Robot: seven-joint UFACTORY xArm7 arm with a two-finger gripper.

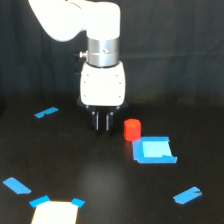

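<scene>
A small red object (132, 129), block-like or cylindrical, rests on the black table near the middle. Just left of it is my gripper (102, 122), pointing down from the white arm, with a dark strip of space between it and the red object. Its dark fingers are close together and blend into the black background, so whether they meet is unclear. No object shows between them.
A pale square framed in blue tape (156, 149) lies right of the red object. At the front left is a cream square (55, 213) with blue tape at its corners. Other blue tape strips (187, 195) mark the table; its left middle is clear.
</scene>
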